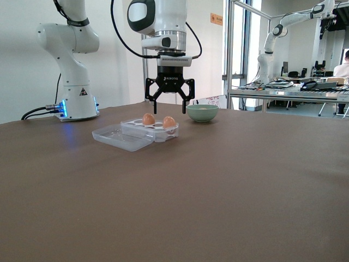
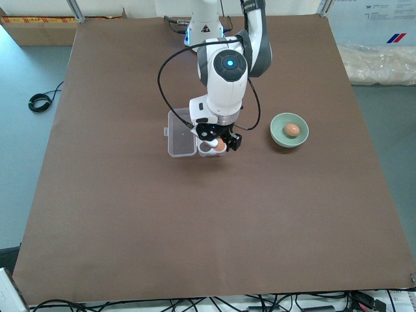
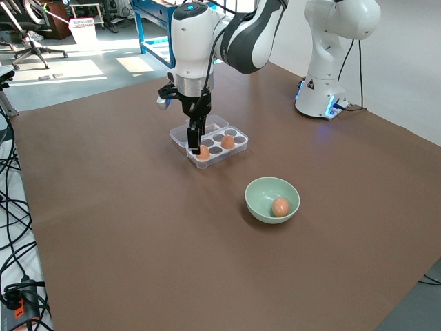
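My black gripper [image 1: 170, 109] hangs open over a clear plastic egg carton [image 1: 158, 132], its two fingers apart with nothing between them. The carton's lid [image 2: 182, 140] lies folded open at its left in the left view. Two eggs, sit in the carton's holes. A green bowl [image 3: 260, 194] to the carton's right in the left view holds one brown egg [image 3: 280, 207].
A white robot base [image 1: 80, 103] with cables stands behind on the brown table [image 2: 208, 240]. The front and middle of the table are clear.
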